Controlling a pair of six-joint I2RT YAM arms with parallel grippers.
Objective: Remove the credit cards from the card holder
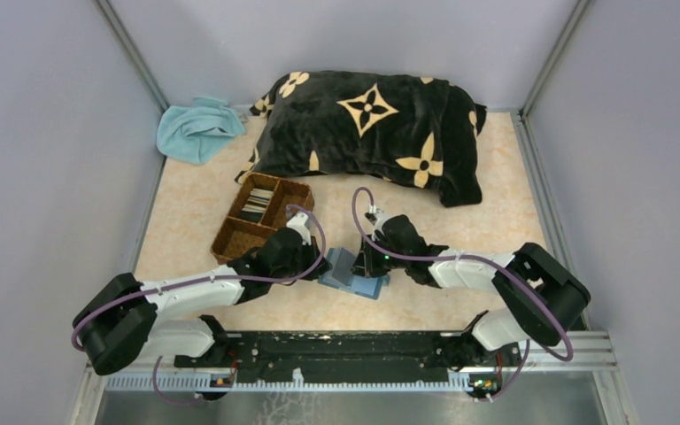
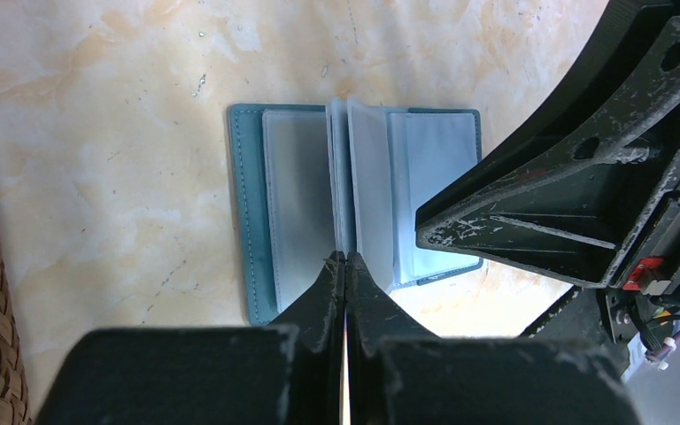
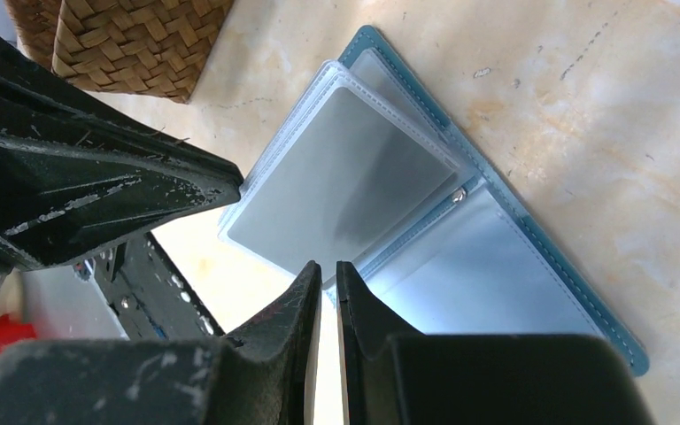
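Observation:
The blue card holder [image 1: 366, 287] lies opened out on the table between both arms, its clear sleeves showing. Several sleeves [image 2: 374, 186] stand up along its middle in the left wrist view. My left gripper is shut at the near end of these raised sleeves, their thin edges running in between its fingertips. In the right wrist view the raised sleeves lean over, and a left finger [image 3: 217, 188] touches their outer edge. My right gripper is slightly open above the holder, near those sleeves' lower corner, with nothing between its fingers. I cannot make out any loose card.
A woven basket [image 1: 281, 187] with compartments stands behind my left arm, several thin flat items [image 1: 256, 204] in one of them. A dark patterned cushion [image 1: 363, 133] fills the back, and a turquoise cloth [image 1: 197, 130] lies at the back left. Table space at the right is clear.

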